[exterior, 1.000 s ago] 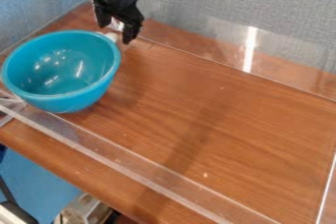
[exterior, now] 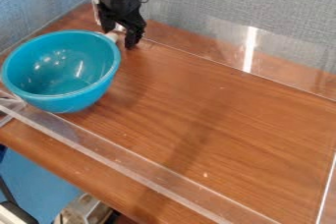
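My dark gripper point(exterior: 120, 24) is low in the back left corner of the wooden table, behind a large turquoise bowl point(exterior: 61, 69). A small pale object point(exterior: 114, 37) shows just below the gripper, partly hidden; whether the fingers are on it, and whether they are open or shut, I cannot tell. The bowl is upright and empty, near the left side of the table.
The wooden tabletop point(exterior: 217, 130) is clear across its middle and right. Transparent low walls run along its edges, with grey padded walls behind. A blue surface and some hardware show below the front left edge.
The gripper has shifted very slightly in the back left corner; the bowl and table look the same.
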